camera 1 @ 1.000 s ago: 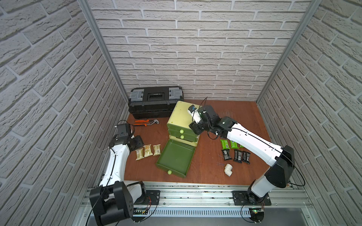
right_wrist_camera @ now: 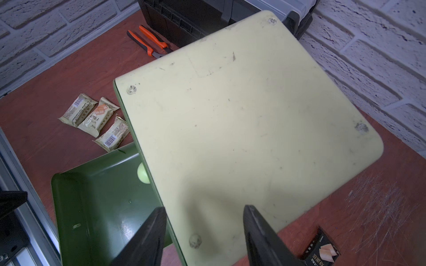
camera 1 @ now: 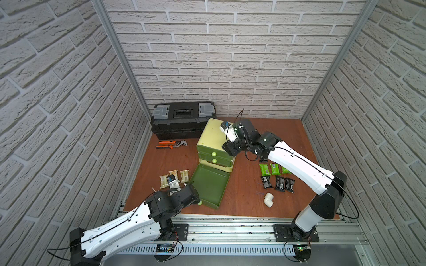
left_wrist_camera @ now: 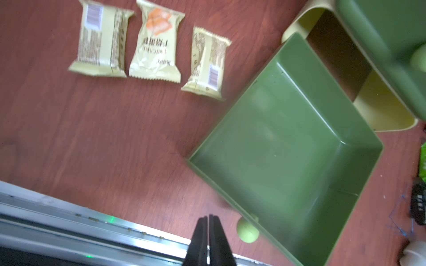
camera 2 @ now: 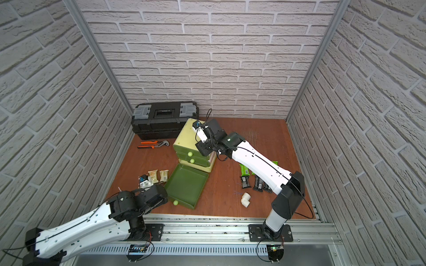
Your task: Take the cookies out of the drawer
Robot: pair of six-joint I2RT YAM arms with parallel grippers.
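The lowest drawer (camera 1: pixel 208 186) is pulled out, green and empty inside. Its round pale-green knob (left_wrist_camera: pixel 247 230) faces the front of the table. My left gripper is shut with nothing between its fingers, near that knob in the left wrist view. Cream cookie packs lie on the table left of the drawer: one pack (left_wrist_camera: pixel 101 40), a middle pack (left_wrist_camera: pixel 156 46) and one close to the drawer (left_wrist_camera: pixel 207 64). Over the cream top of the cabinet (right_wrist_camera: pixel 248 128) my right gripper stands open and empty.
Green packs (camera 1: pixel 275 169), black packs (camera 1: pixel 279 182) and a white pipe elbow (camera 1: pixel 269 199) lie to the right. A black toolbox (camera 1: pixel 182 119) and orange-handled pliers (camera 1: pixel 170 144) are behind. Two upper drawers (camera 1: pixel 215 156) are closed.
My left arm has swung from the left side, past the cream packs, toward the front and right, near the open drawer's knob. The right arm has risen very slightly.
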